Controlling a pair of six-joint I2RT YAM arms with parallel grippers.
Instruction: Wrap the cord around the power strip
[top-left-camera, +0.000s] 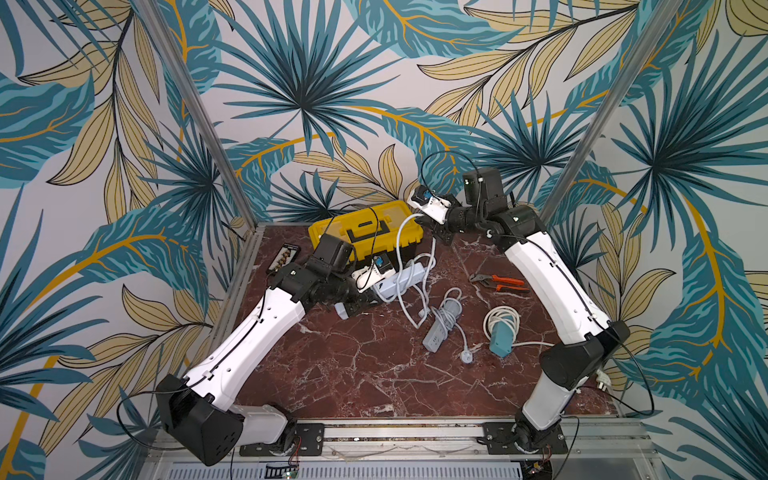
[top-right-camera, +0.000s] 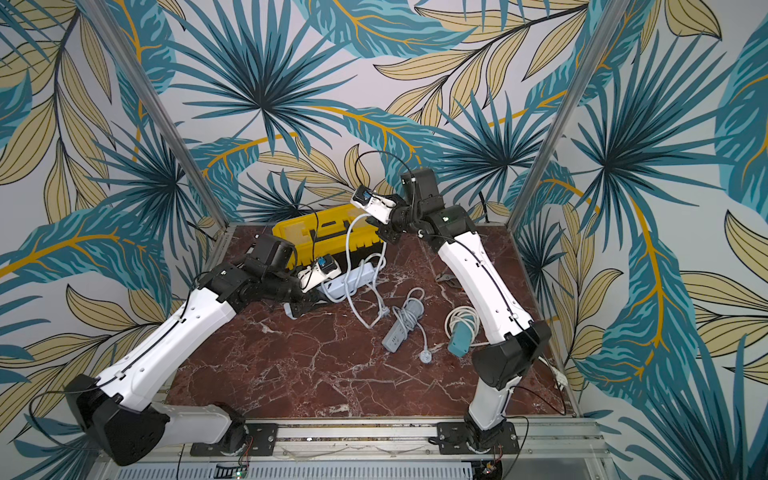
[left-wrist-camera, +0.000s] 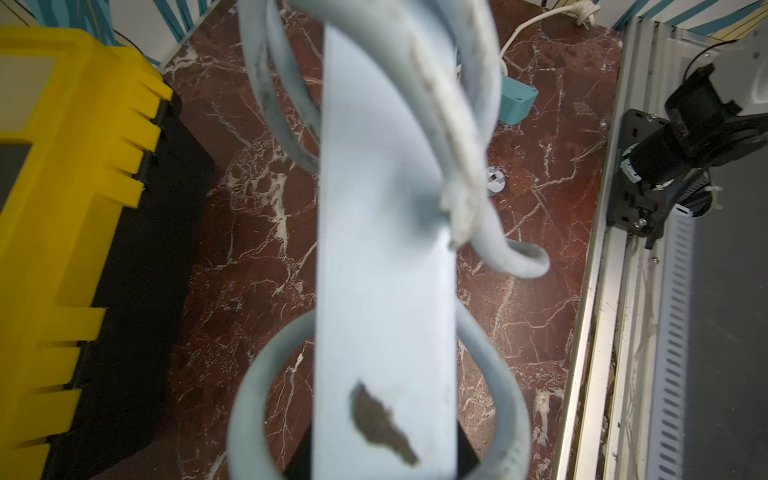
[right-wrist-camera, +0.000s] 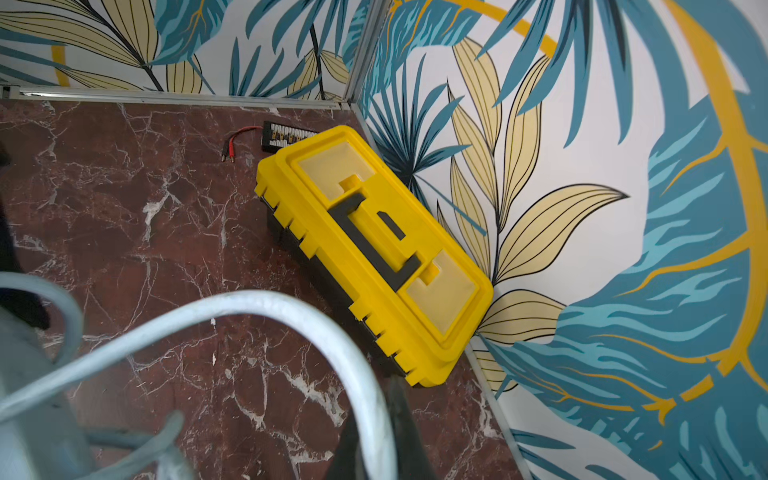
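A long white power strip (top-left-camera: 405, 280) is held slanted before the toolbox by my left gripper (top-left-camera: 364, 297), shut on it. In the left wrist view the strip (left-wrist-camera: 384, 280) runs lengthwise up the middle, with loops of its pale cord (left-wrist-camera: 276, 80) around and beside it. My right gripper (top-left-camera: 440, 233) is higher up and to the right. Its fingers are shut on the cord; in the right wrist view the cord (right-wrist-camera: 264, 302) arches over and drops between the dark fingers. From there a slack loop (top-right-camera: 349, 272) hangs past the strip.
The yellow toolbox (right-wrist-camera: 376, 248) stands behind the strip. A grey strip with its cord wound (top-left-camera: 441, 324), a teal block with coiled cord (top-left-camera: 501, 337) and red-handled pliers (top-left-camera: 508, 282) lie to the right. The front of the table (top-left-camera: 344, 376) is clear.
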